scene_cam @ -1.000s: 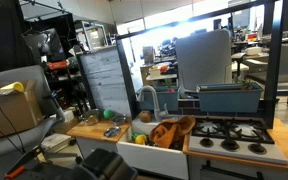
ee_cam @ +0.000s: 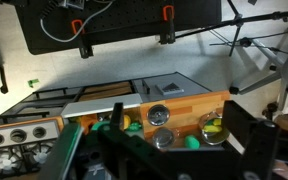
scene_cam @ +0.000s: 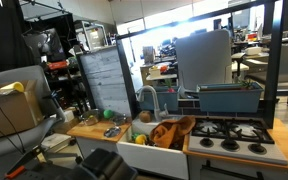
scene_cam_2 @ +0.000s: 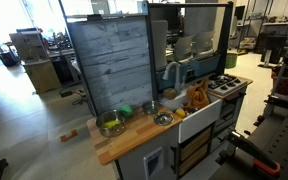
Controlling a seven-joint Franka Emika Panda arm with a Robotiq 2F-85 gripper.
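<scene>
My gripper stands open in the wrist view, its dark fingers spread at the lower edge, nothing visible between them. Below it lies a toy kitchen counter. On the wooden top [scene_cam_2: 134,141] are a metal pot [scene_cam_2: 111,123] with something yellow-green inside, metal bowls [scene_cam_2: 164,118] and a green item [ee_cam: 192,142]. A white sink [scene_cam: 152,157] with a grey faucet [scene_cam: 152,97] holds a brownish-orange cloth [scene_cam: 165,135] and yellow and green items [ee_cam: 133,126]. Beyond the sink sits a black-and-silver stove [scene_cam: 234,136]. I cannot make out the gripper clearly in the exterior views.
A black table [ee_cam: 124,25] with orange-marked clamps stands opposite the counter, with bare floor [ee_cam: 199,70] between. Grey panels [scene_cam_2: 117,65] and a dark post [scene_cam: 273,60] rise behind the counter. A blue-grey bin [scene_cam: 229,98] sits on the back shelf.
</scene>
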